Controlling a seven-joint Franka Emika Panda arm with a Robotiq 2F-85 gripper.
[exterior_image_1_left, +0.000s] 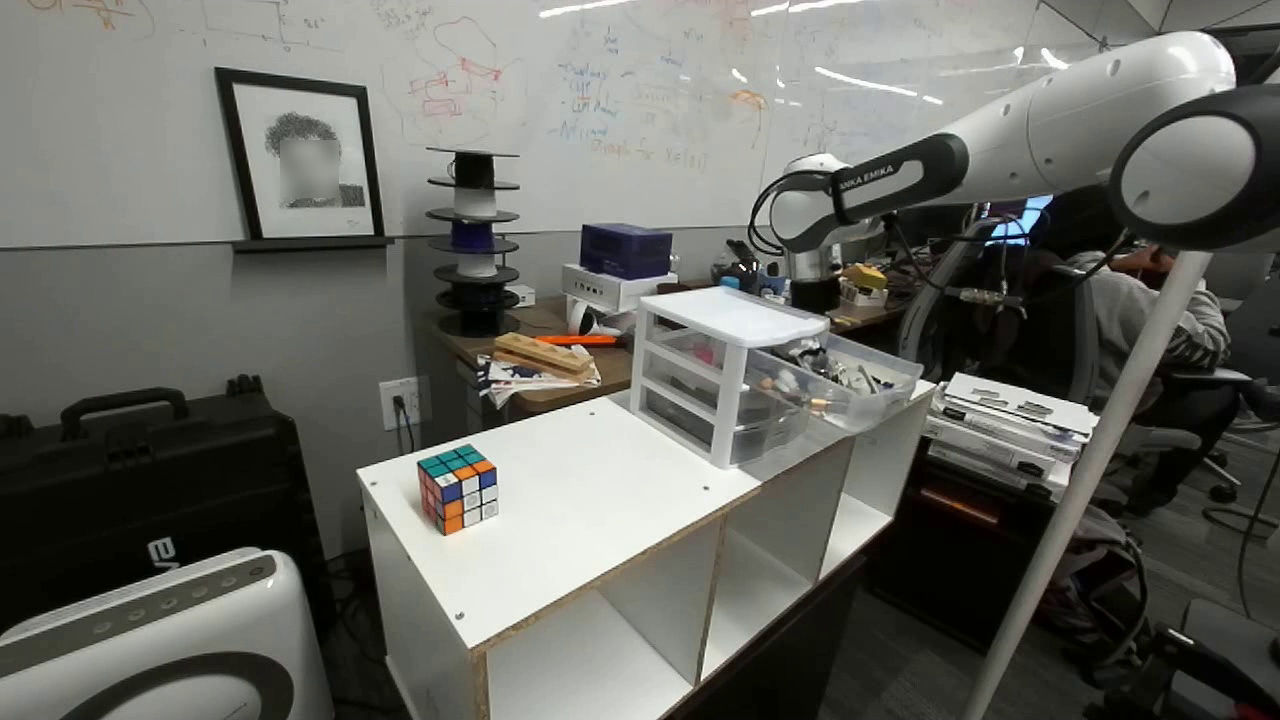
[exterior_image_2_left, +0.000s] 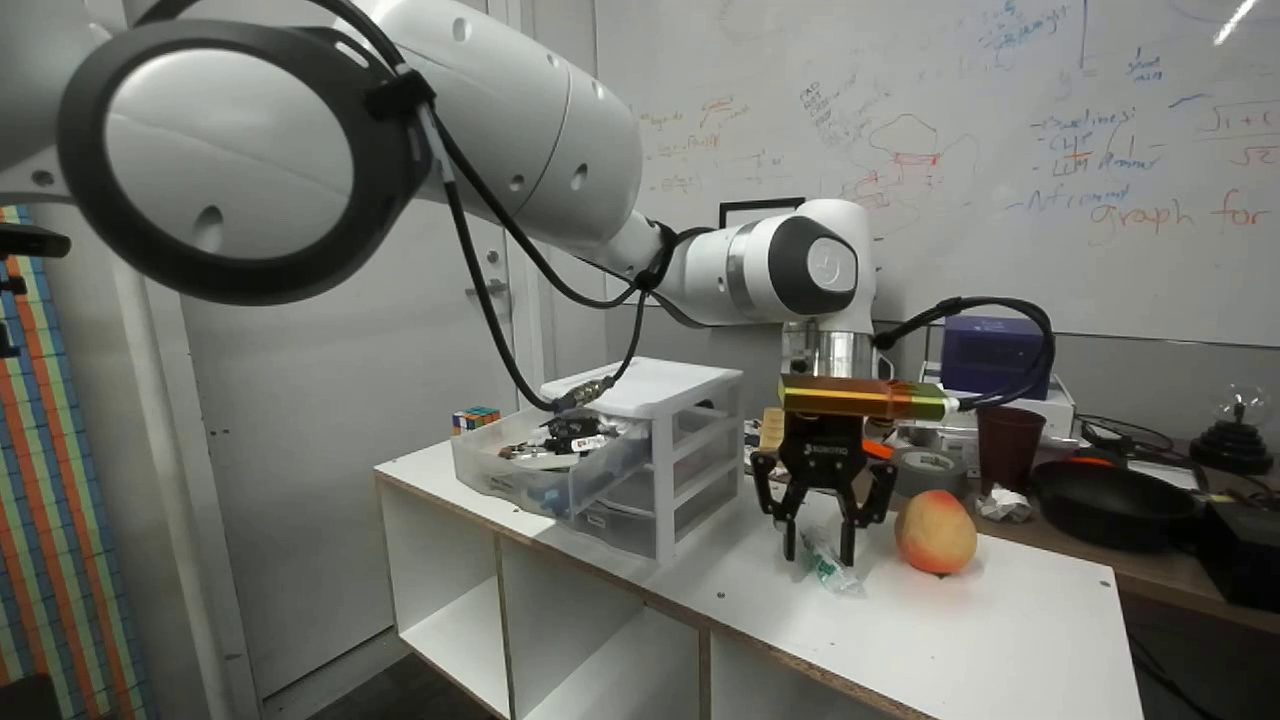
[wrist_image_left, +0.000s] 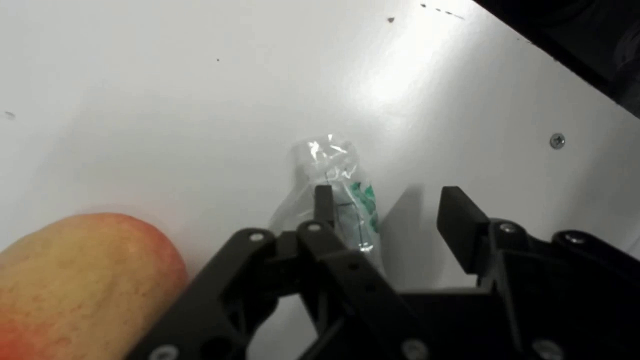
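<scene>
A crumpled clear plastic wrapper (exterior_image_2_left: 834, 571) with green print lies on the white cabinet top, behind the drawer unit. My gripper (exterior_image_2_left: 818, 552) points straight down over it, its fingers apart and a gap still between them. In the wrist view the left finger (wrist_image_left: 324, 207) overlaps the wrapper (wrist_image_left: 363, 201), while the right finger (wrist_image_left: 459, 216) stands clear of it. Whether either finger touches the wrapper cannot be made out. A peach-like fruit (exterior_image_2_left: 936, 532) sits close beside the gripper. Exterior view 1 has the gripper hidden behind the drawers.
A clear drawer unit (exterior_image_2_left: 699, 446) with one drawer (exterior_image_2_left: 510, 468) pulled out and full of small parts stands close by. A puzzle cube (exterior_image_1_left: 457, 490) rests at the cabinet's other end. Past the cabinet edge are a black pan (exterior_image_2_left: 1116, 504) and a dark cup (exterior_image_2_left: 1010, 446).
</scene>
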